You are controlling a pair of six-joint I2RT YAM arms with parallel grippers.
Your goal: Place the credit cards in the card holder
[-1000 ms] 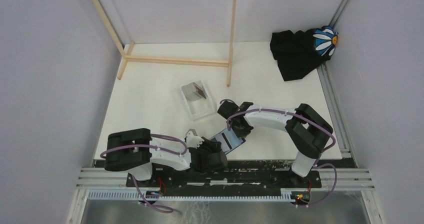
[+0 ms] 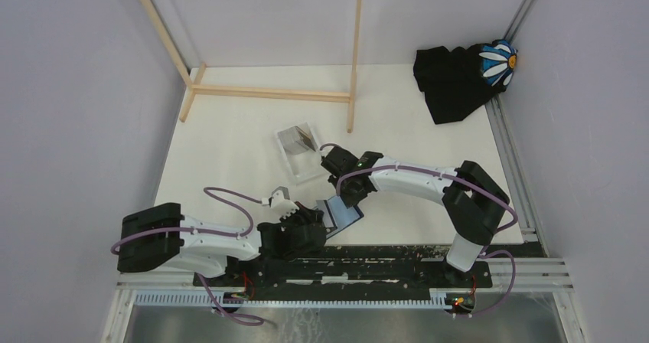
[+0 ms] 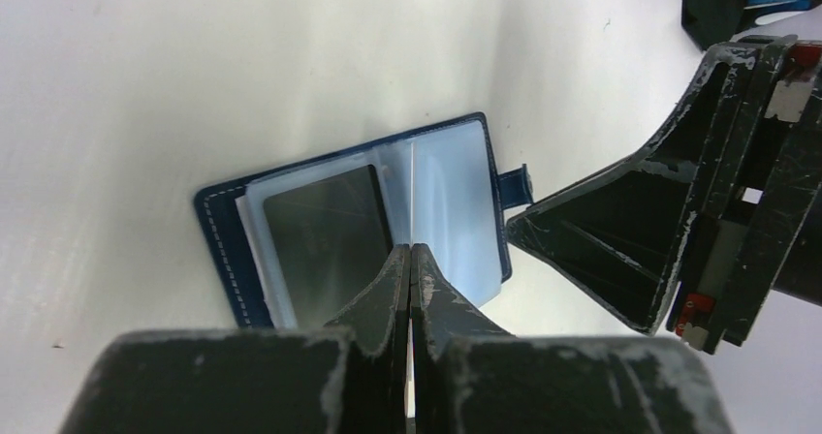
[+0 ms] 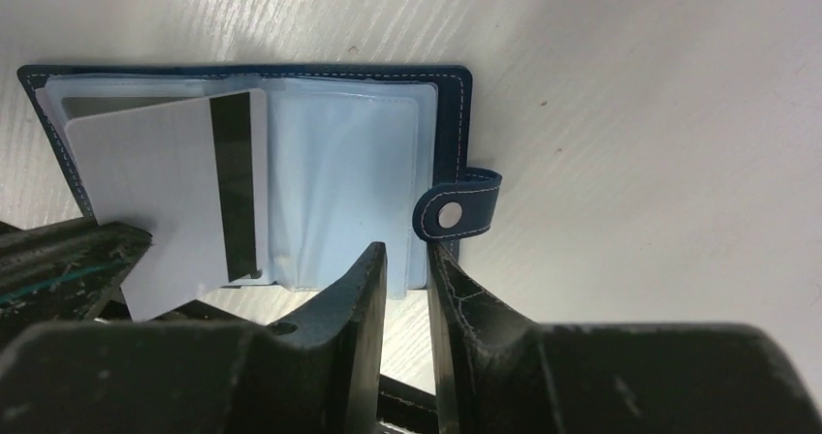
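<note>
Open on the table lies a dark blue card holder (image 2: pixel 344 211) with clear bluish sleeves, its snap strap (image 4: pixel 460 204) at the right in the right wrist view. A grey card (image 4: pixel 170 192) with a black stripe is held above the holder's left half by my left gripper, which is shut. The left wrist view shows that card edge-on, as a thin white line. Behind it, a dark rectangle (image 3: pixel 325 240) fills the left sleeve. My right gripper stands part open over the holder's right edge by the strap, with no card between its fingers.
A white tray (image 2: pixel 309 178) with several cards (image 2: pixel 297 140) stands behind the holder. Farther back is a wooden frame (image 2: pixel 268 93); a black cloth (image 2: pixel 451 83) lies at the back right. The table left of the tray is clear.
The left gripper, still near the holder, has moved left across the table. The holder has shifted left too, and the right gripper has come left over its right part.
</note>
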